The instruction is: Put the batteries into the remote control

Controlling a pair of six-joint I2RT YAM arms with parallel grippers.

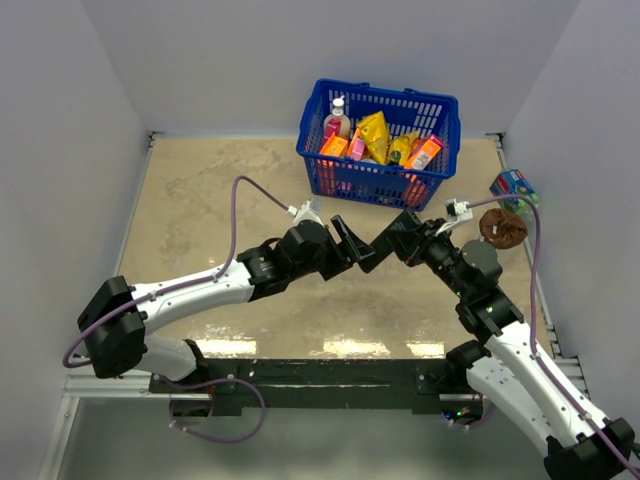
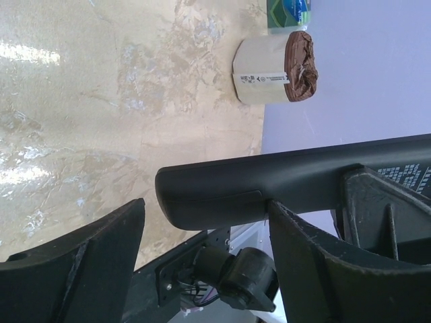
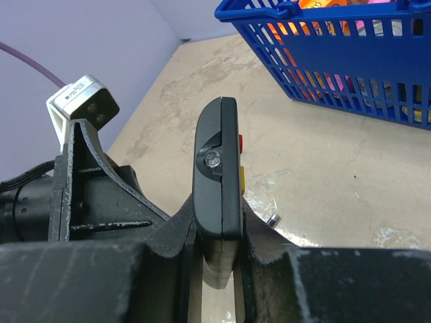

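Observation:
The black remote control point(image 3: 217, 182) is held up on edge above the table, with my right gripper shut on it. Red and yellow buttons show along its right side. In the left wrist view, the remote's end point(image 2: 215, 195) reaches in from the right, with a panel outline on its lower face. My left gripper is partly open there, fingers apart; its right finger point(image 2: 300, 252) overlaps the remote's lower edge, and contact cannot be told. No battery shows between those fingers. A small dark cylinder with a metallic end point(image 3: 273, 220), perhaps a battery, appears beyond the right gripper.
A blue basket point(image 1: 375, 185) full of packages stands at the back. On the right are a brown-ended roll point(image 1: 502, 228) and a colourful box point(image 1: 512, 184). Much of the beige table point(image 1: 220, 180) is bare.

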